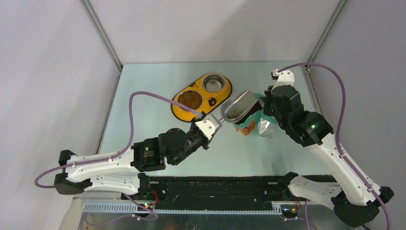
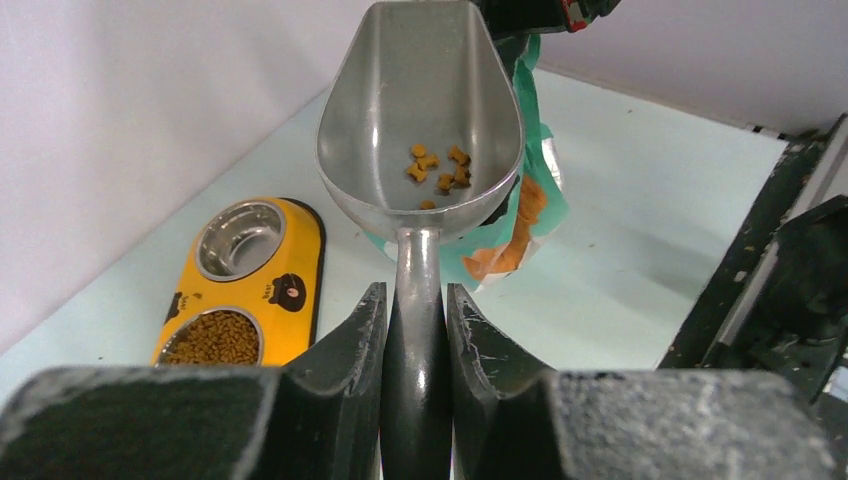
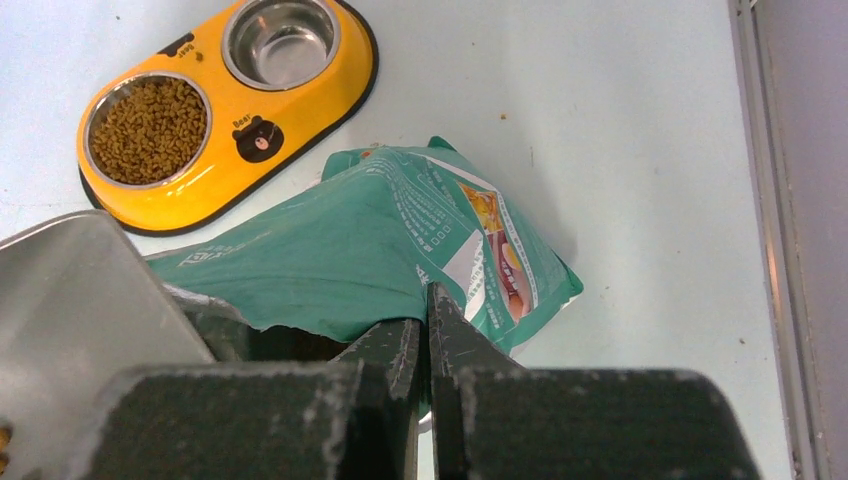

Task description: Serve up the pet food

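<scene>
My left gripper is shut on the handle of a metal scoop (image 2: 425, 90). A few brown kibble pieces (image 2: 445, 170) lie in the scoop's bowl. In the right wrist view my right gripper is shut on the rim of the green food bag (image 3: 340, 240), with a dark opening showing below the pinched edge. The scoop sits close to that opening, left of the bag in this view. On the table, the yellow double-bowl feeder (image 1: 210, 99) has one bowl full of kibble (image 1: 190, 99) and an empty metal bowl (image 1: 214, 83).
White walls (image 1: 215, 28) enclose the table at the back and sides. The table (image 1: 143, 110) is bare left of the feeder and along its front. Small crumbs dot the surface near the bag.
</scene>
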